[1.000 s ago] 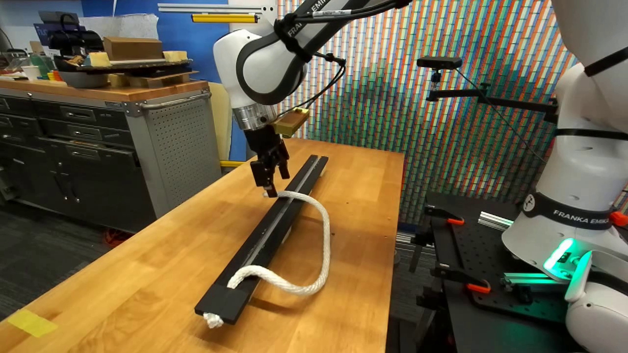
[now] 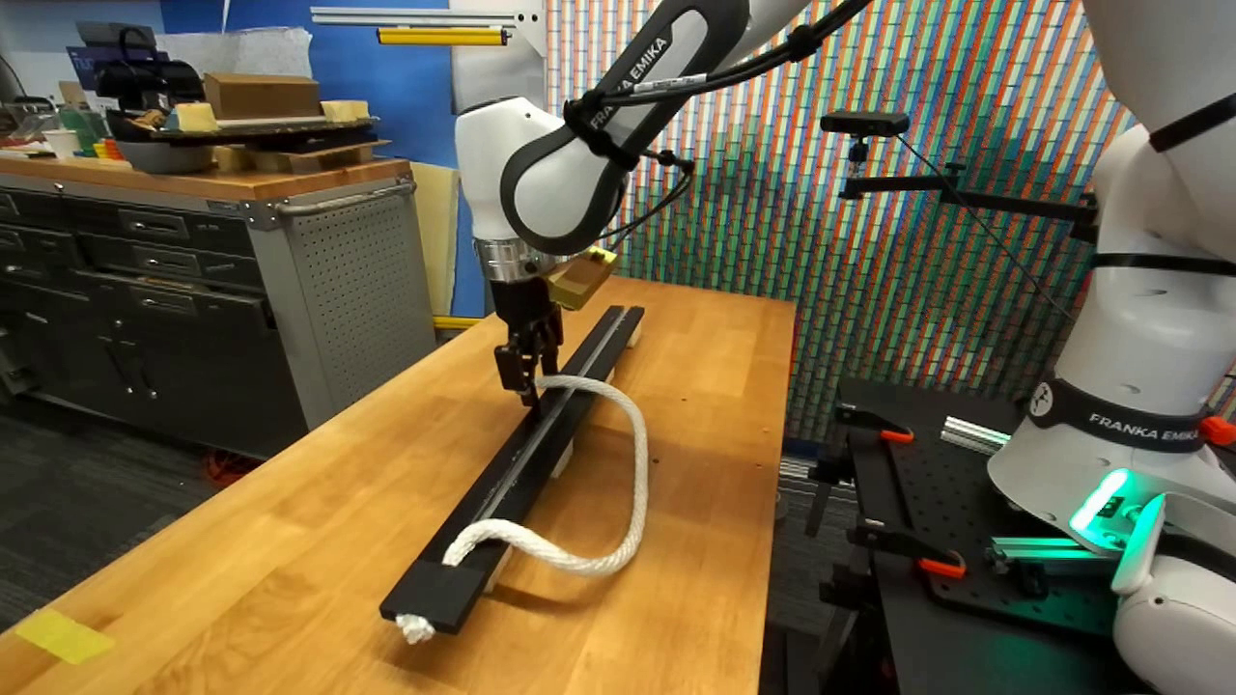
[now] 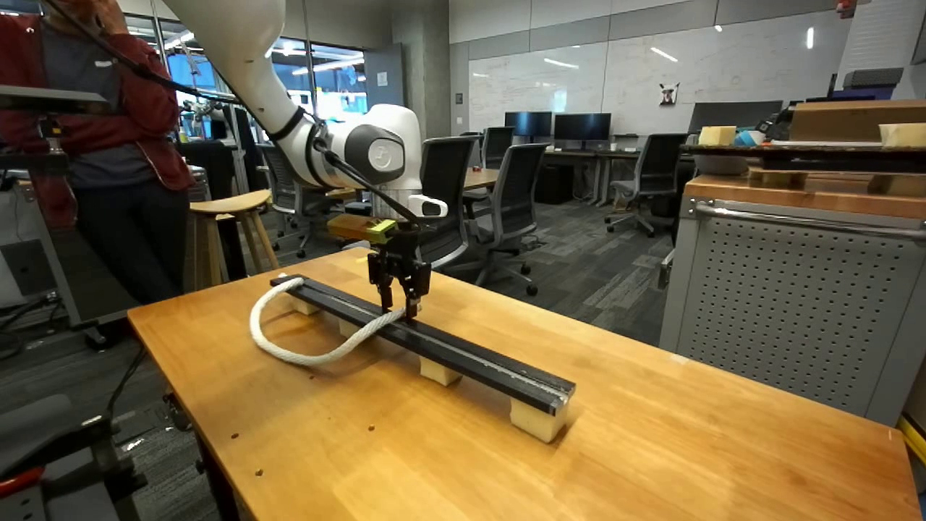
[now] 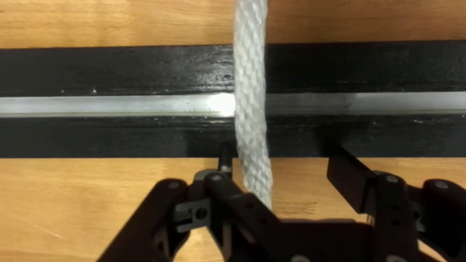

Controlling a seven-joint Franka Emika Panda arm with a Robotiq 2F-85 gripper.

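A white rope [image 2: 640,475] curves in a loop off one side of a long black rail [image 2: 521,465]. Its near end enters the rail and pokes out as a frayed tuft [image 2: 414,627]. The other stretch of rope [image 4: 249,83] crosses over the rail and its pale centre groove [image 4: 131,104]. My gripper stands open around that stretch, pointing down at the rail's edge. In the wrist view, the rope passes between the fingers, closer to the left one, with a wide gap to the right one. The rope's free tip is hidden behind the gripper.
Pale blocks [image 3: 538,421] hold the rail up off the wooden table [image 3: 694,434]. Bare tabletop lies on both sides. The base of my own arm [image 2: 1118,336] stands beyond the table's right edge, and a person [image 3: 113,130] is at the back left.
My gripper has come down to the rail and turned more upright, with the arm shifting slightly right. The rope loop and rail look almost the same, with a slight shift at the near end.
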